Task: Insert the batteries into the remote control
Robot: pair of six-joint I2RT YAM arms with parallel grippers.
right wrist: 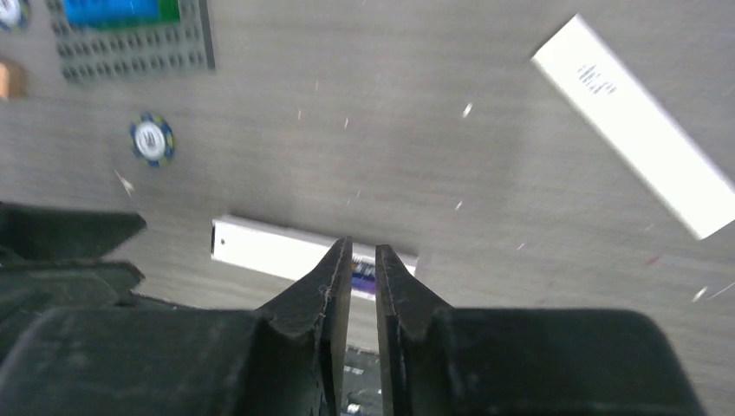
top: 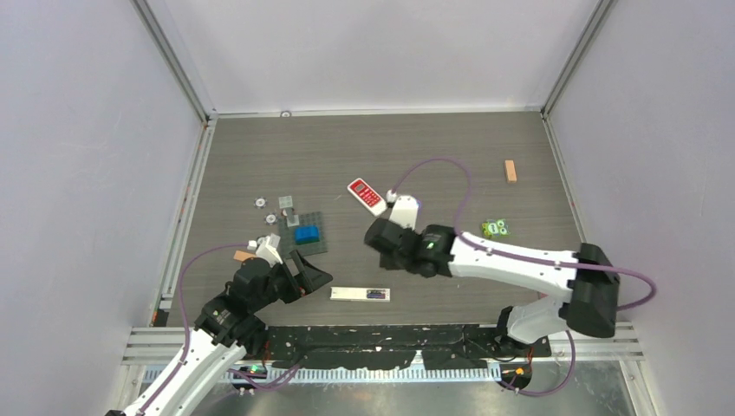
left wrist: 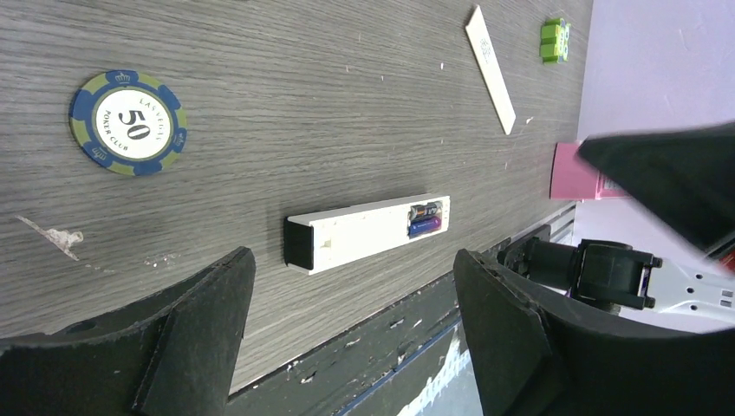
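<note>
The white remote body [top: 347, 294] lies near the table's front edge, two batteries visible in its compartment [left wrist: 425, 222] at one end. A white flat strip [left wrist: 490, 69] [right wrist: 633, 121], possibly the cover, lies apart from it. My left gripper [top: 308, 273] hangs left of the remote, open and empty in the left wrist view [left wrist: 355, 286]. My right gripper [top: 386, 260] is above and behind the remote; its fingertips [right wrist: 342, 251] appear close together with a narrow gap over the battery end, nothing visible held.
A red-faced white remote [top: 367, 197] lies behind. A grey brick plate [top: 312, 247] with a blue block and poker chips [left wrist: 128, 121] are at left; a green block [top: 495, 228] and wooden block [top: 510, 171] at right. The back is mostly clear.
</note>
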